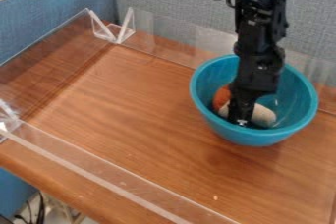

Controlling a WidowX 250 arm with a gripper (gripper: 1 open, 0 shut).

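A teal bowl [289, 120] stands on the right part of the wooden table. My black gripper [239, 116] reaches down into it, its tip low among the contents. An orange item [222, 97] lies at the bowl's left inside, and a pale rounded item [261, 115] lies beside the fingers at the front right. The fingers are dark and partly hidden, so whether anything is between them is unclear.
The wooden table [118, 120] is clear to the left of the bowl. Clear low walls edge it, with white corner brackets [116, 29]. A grey panel stands behind and a blue one at the left.
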